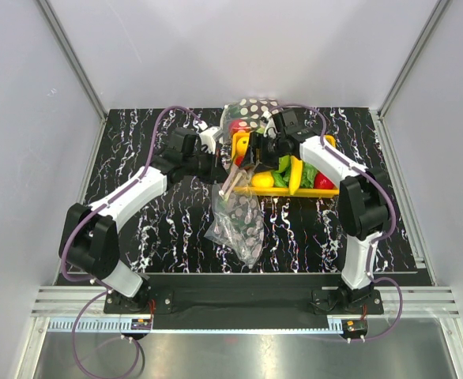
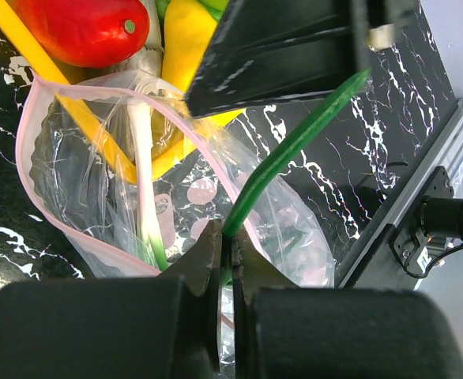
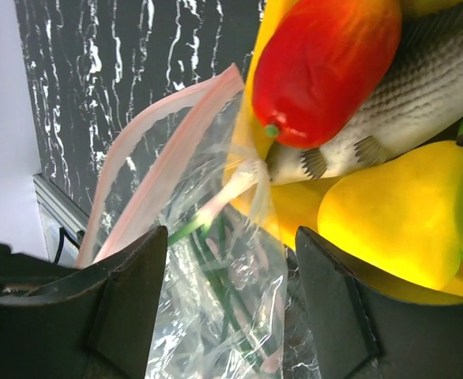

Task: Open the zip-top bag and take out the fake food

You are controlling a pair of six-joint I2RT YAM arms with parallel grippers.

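The clear zip top bag [image 1: 238, 225] hangs open below my grippers, its pink seal and pale green-tipped stalks [image 2: 143, 174] visible in the left wrist view. My left gripper is shut on the bag's rim, with a green stalk [image 2: 291, 148] standing up at its fingers. My right gripper is open just above the bag mouth, its fingers either side of the bag and the pale stalk end.
A yellow tray [image 1: 326, 193] behind the bag holds fake food: a red pepper [image 3: 322, 71], a fish [image 3: 397, 118], yellow fruit [image 3: 389, 217] and greens. Another dotted bag [image 1: 247, 110] lies at the back.
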